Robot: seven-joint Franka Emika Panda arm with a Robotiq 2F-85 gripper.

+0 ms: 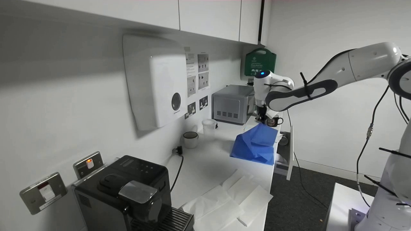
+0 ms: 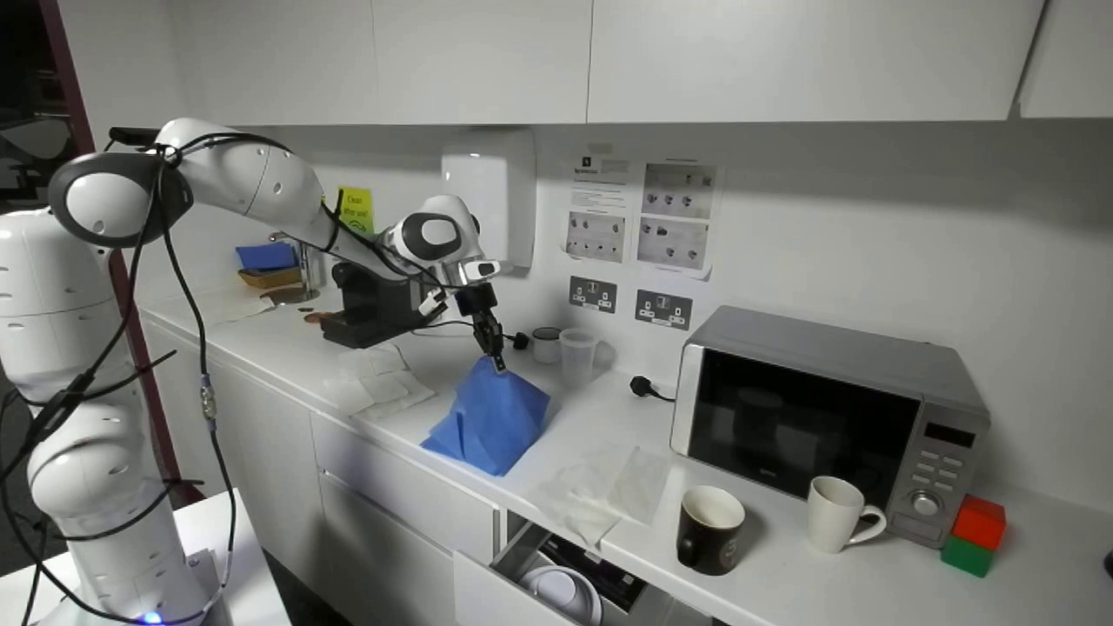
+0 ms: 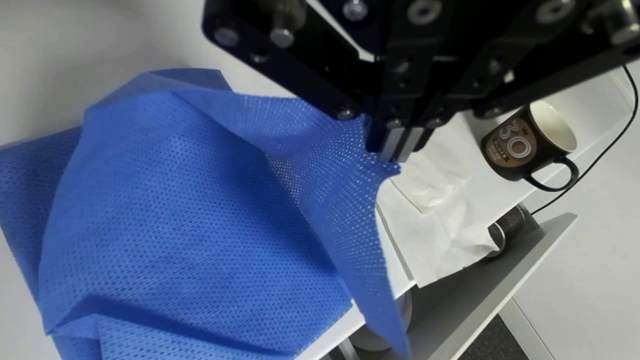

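A blue perforated cloth fills much of the wrist view, its folds spread over the white worktop. My gripper is shut on an upper corner of it, and the cloth rises to the fingertips in a peak. In exterior view 2 the same blue cloth stands tented under the gripper, its lower part still resting on the counter. Exterior view 1 shows the blue cloth drawn upward beneath the wrist, with the fingertips partly hidden there.
An open drawer holding dishes juts out below the counter edge. White paper sheets lie beside the cloth. A black mug, white mug and microwave stand to the right; a clear cup is near the wall.
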